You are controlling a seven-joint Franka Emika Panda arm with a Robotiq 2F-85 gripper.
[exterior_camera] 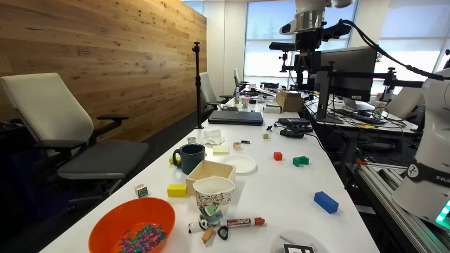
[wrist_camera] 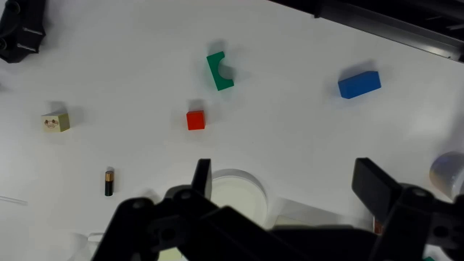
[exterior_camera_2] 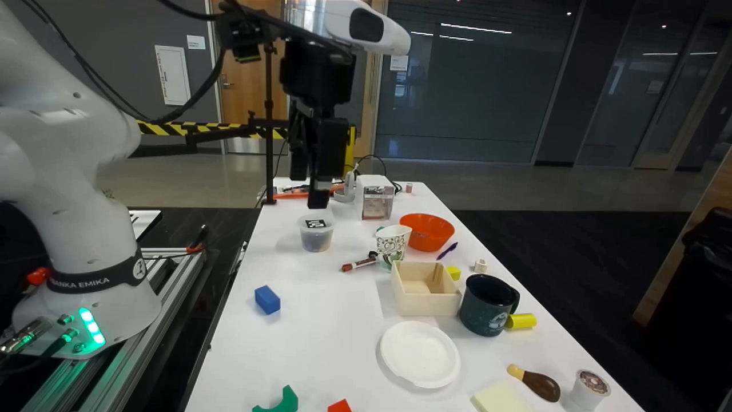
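Observation:
My gripper is open high above the table, its two black fingers wide apart with nothing held between them. In the second exterior view the gripper (exterior_camera_2: pixel 317 199) hangs over the far part of the table, clear of everything below. A red cube (wrist_camera: pixel 195 120), a green arch-shaped block (wrist_camera: pixel 216 71) and a blue block (wrist_camera: pixel 359 85) lie apart on the white surface. The white plate (wrist_camera: pixel 237 198) shows partly behind the left finger. Beside the plate are a wooden box (exterior_camera_2: pixel 426 305) and a dark mug (exterior_camera_2: pixel 485 312), both standing upright.
A patterned paper cup (exterior_camera: pixel 214 192), a red marker (exterior_camera: pixel 245 221) and an orange bowl (exterior_camera: pixel 103 227) with small coloured pieces crowd the near left. A lidded tub (exterior_camera_2: pixel 316 237) stands near the blue block's side. The strip around the red, green and blue blocks is mostly free.

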